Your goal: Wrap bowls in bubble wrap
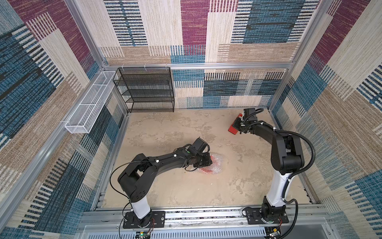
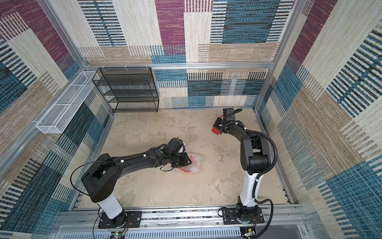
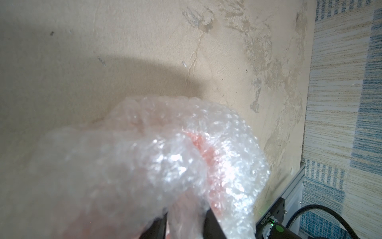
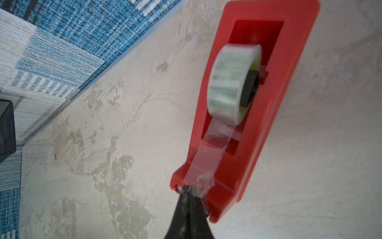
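Bubble wrap (image 3: 234,159) lies bundled on the table, a red bowl (image 3: 199,141) showing faintly through it. My left gripper is down at the bundle, its fingers (image 3: 157,227) a little apart with a fold of film between them; whether they pinch it cannot be told. At the back right stands a red tape dispenser (image 4: 254,147) with a clear tape roll (image 4: 228,85). My right gripper is shut at the dispenser's cutter end. Crumpled tape (image 4: 203,183) touches or nearly touches its tips; any tape between them is too small to make out.
A black wire shelf (image 1: 147,89) stands at the back left, and a white wire basket (image 1: 90,104) hangs on the left wall. Bare table (image 1: 179,127) lies between the bundle and the shelf, with more free room in front of the bundle.
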